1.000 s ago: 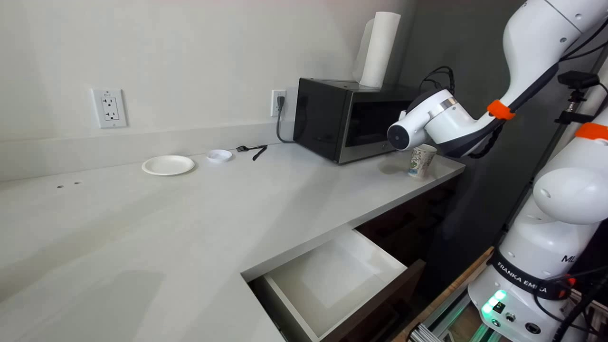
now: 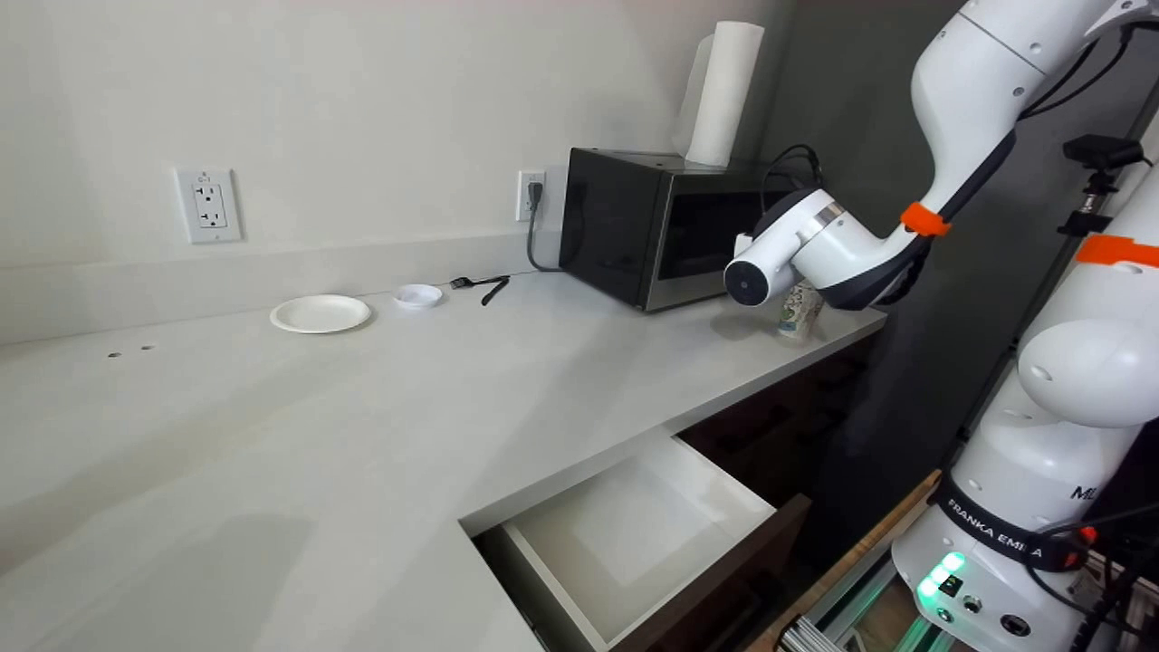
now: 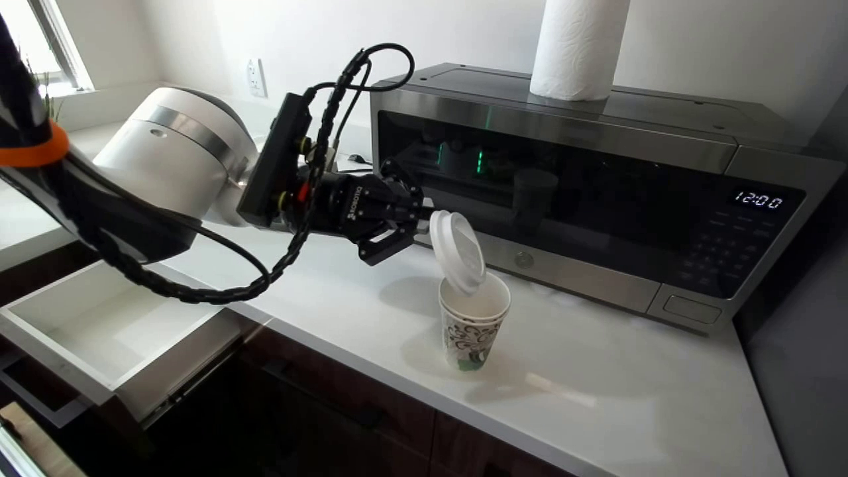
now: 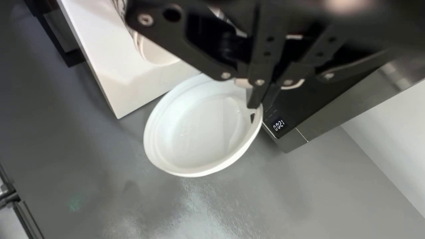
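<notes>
A white plastic lid [image 3: 458,253] hangs tilted from my gripper [image 3: 429,216], above and slightly left of the cup in exterior view 2. The wrist view shows the hollow inside of the lid [image 4: 199,129], its rim pinched between the gripper's [image 4: 261,104] closed fingertips. Below it, patterned paper cups [image 3: 470,326], seemingly nested since two rims show, stand upright on the counter. The lid's lower edge overlaps the cup mouth in that view; whether they touch I cannot tell. In exterior view 1 my wrist hides the lid and part of the cup [image 2: 800,313].
A microwave [image 3: 556,199] stands right behind the cups, a paper towel roll [image 3: 580,48] on top. The drawer [image 2: 641,532] is pulled out. A white plate [image 2: 320,314], small white lid [image 2: 417,295] and black fork [image 2: 475,282] lie along the wall. Mid-counter is clear.
My arm has moved left and slightly lower in exterior view 1, toward the microwave side. It now covers the upper part of the cup, which was visible before.
</notes>
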